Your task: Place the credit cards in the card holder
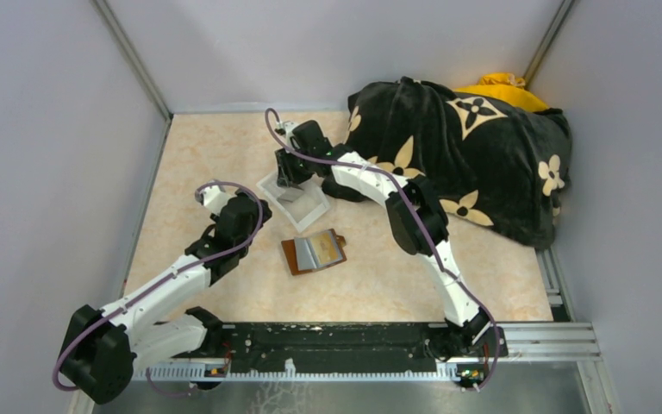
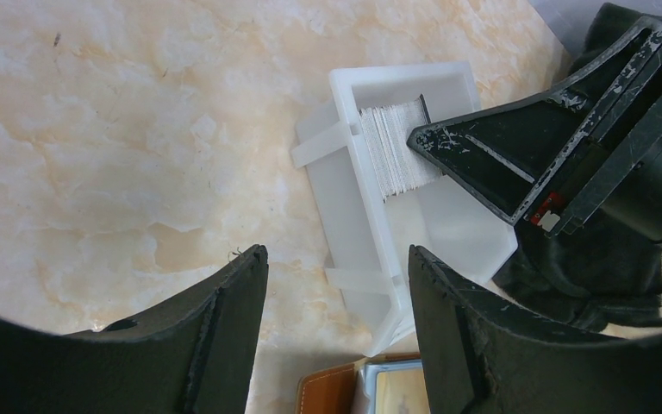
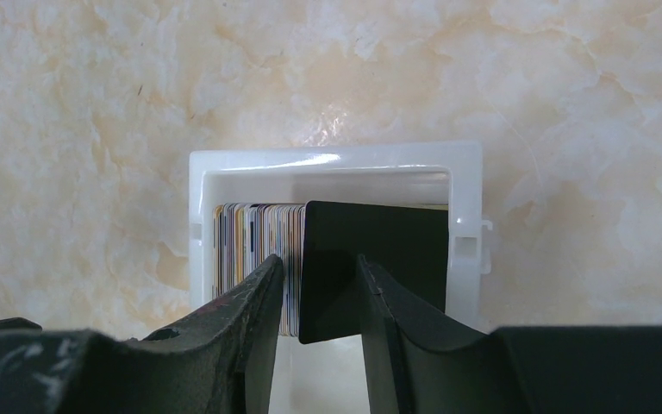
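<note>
Inside a white tray (image 3: 336,159), a row of cards (image 3: 254,228) stands on edge, with a black card (image 3: 396,259) leaning at the right end of the row. My right gripper is over the tray, its fingers apart on either side of the black card's left edge. Whether either fingertip touches a card cannot be told. The brown card holder (image 1: 290,257), with pale inner sleeves, lies opened on the table in front of the tray. To the tray's left, my left gripper is open and empty above the table.
A dark flowered cloth heap (image 1: 474,159) fills the back right, close behind the right arm, with a yellow cloth (image 1: 508,90) beyond it. Bare table (image 1: 448,276) lies right of the card holder.
</note>
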